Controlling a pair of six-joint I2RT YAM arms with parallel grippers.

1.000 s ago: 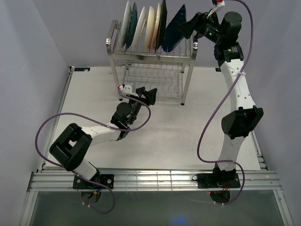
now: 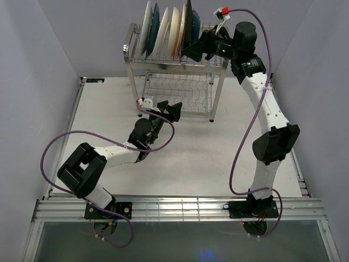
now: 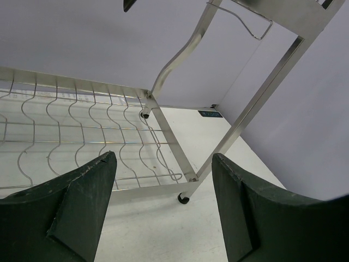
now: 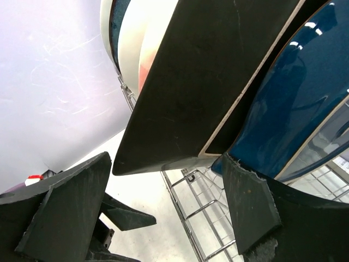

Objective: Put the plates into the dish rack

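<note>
Plates stand on edge along the dish rack's [image 2: 128, 54] upper tier: white plates [image 2: 173, 34], a dark black plate [image 4: 191, 82], and a blue plate [image 4: 294, 93] at the right end. My right gripper [image 2: 199, 50] is at those right-end plates, open, its fingers near the lower edges of the black and blue plates. Below the rack, in front of its lower tier, my left gripper [image 2: 170, 109] stands open; in the left wrist view nothing is between its fingers.
The lower wire tier [image 3: 82, 131] is empty. White table surface [image 2: 229, 164] is clear in front of the rack and to both sides. Grey walls bound the space left, right and behind.
My right gripper has moved left onto the right-end plates; the blue plate, earlier leaning out to the right, now stands more upright beside the black one. The left arm is unchanged.
</note>
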